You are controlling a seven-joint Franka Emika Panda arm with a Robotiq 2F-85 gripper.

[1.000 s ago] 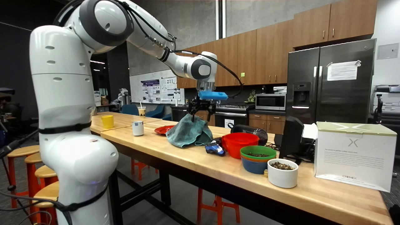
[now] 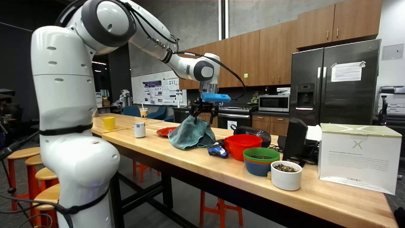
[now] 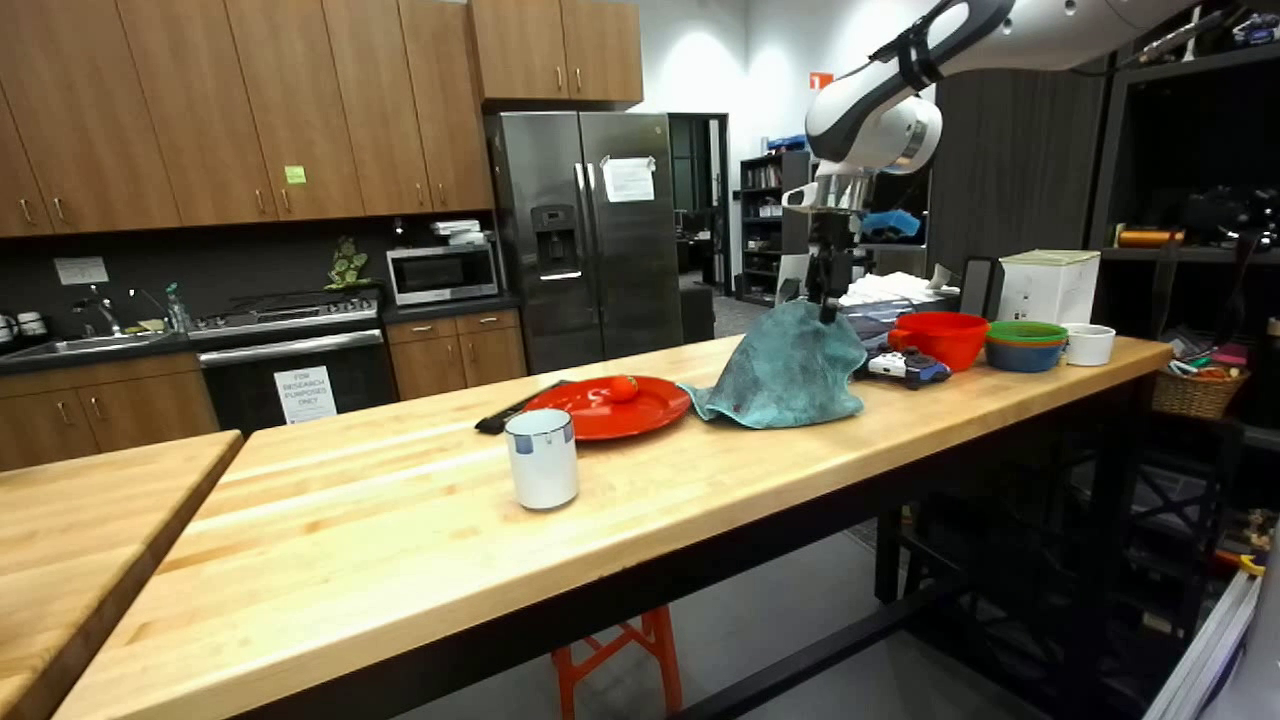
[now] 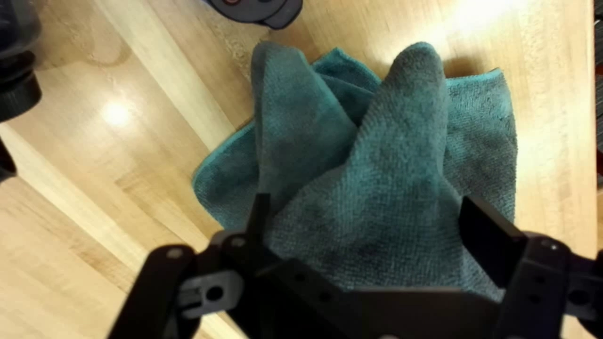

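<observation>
A teal cloth (image 4: 390, 192) stands in a crumpled, peaked heap on the wooden table (image 3: 396, 540). My gripper is open above it, its fingers (image 4: 490, 240) spread to either side of the upper folds. From the second exterior view, the cloth (image 3: 780, 372) rises to a peak just at the gripper (image 3: 825, 314). In the first exterior view the gripper (image 2: 203, 118) points straight down at the cloth (image 2: 192, 133). Whatever may lie under the cloth is hidden.
Left of the cloth in the second exterior view are a red plate (image 3: 618, 414) holding a small red item and a white cup (image 3: 542, 458). On its other side stand a game controller (image 3: 908, 366), a red bowl (image 3: 944, 338), stacked bowls (image 3: 1023, 350) and a white bowl (image 3: 1089, 344).
</observation>
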